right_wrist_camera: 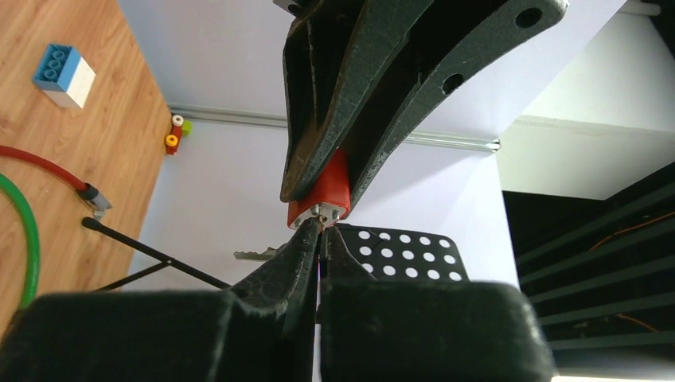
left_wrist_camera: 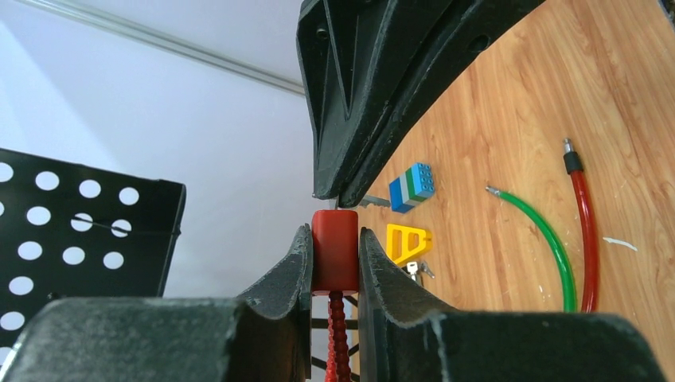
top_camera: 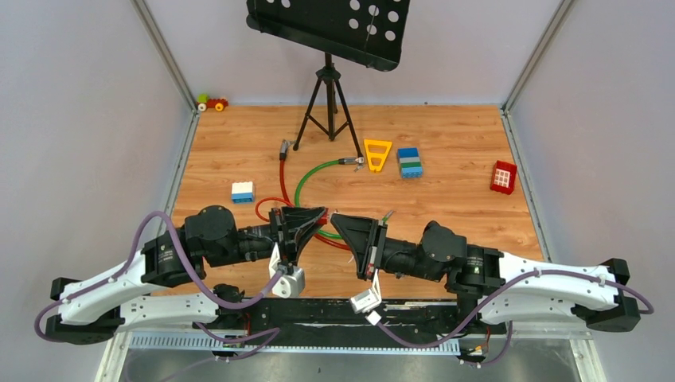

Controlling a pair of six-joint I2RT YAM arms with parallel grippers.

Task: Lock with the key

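Observation:
A red lock body [left_wrist_camera: 336, 251] sits between the fingers of my left gripper [top_camera: 323, 215], which is shut on it; a red cable [left_wrist_camera: 337, 342] hangs below. Facing it tip to tip is my right gripper [top_camera: 333, 218], its fingers [right_wrist_camera: 293, 274] closed at the lock's metal face [right_wrist_camera: 317, 214]. A thin sliver of metal shows between those fingertips and the lock in the left wrist view. One serrated key blade [right_wrist_camera: 254, 255] sticks out sideways beside the right fingertips. The fingers hide most of the keyhole; how deep any key sits cannot be seen.
Cables, one red [top_camera: 282, 173] and one green [top_camera: 312, 170], lie on the table behind the grippers. Farther back stand a black music stand [top_camera: 329, 103], a yellow triangle [top_camera: 377, 154] and blue blocks [top_camera: 410, 163]. The table's right side is largely bare.

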